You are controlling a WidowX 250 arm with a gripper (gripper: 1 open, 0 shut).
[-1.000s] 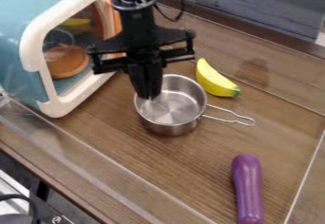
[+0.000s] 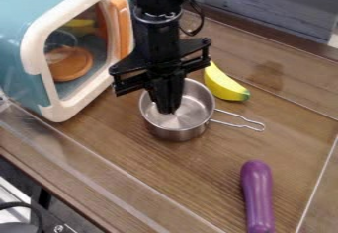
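Note:
The black gripper (image 2: 166,99) points down into a small steel saucepan (image 2: 183,122), its fingertips low inside the pan; whether they hold anything or how far apart they are is hard to tell. The pan's handle sticks out to the right. A yellow banana (image 2: 227,86) lies just behind the pan. A purple eggplant (image 2: 258,199) lies at the front right of the wooden counter.
A light blue toy oven (image 2: 20,64) with its door shut stands at the left, a round orange dish inside seen through its window. The counter (image 2: 145,183) is otherwise bare in front of the pan and to the right. A blue-grey wall runs along the back.
The gripper has moved slightly down, deeper into the pan. The pan, banana and eggplant look unmoved.

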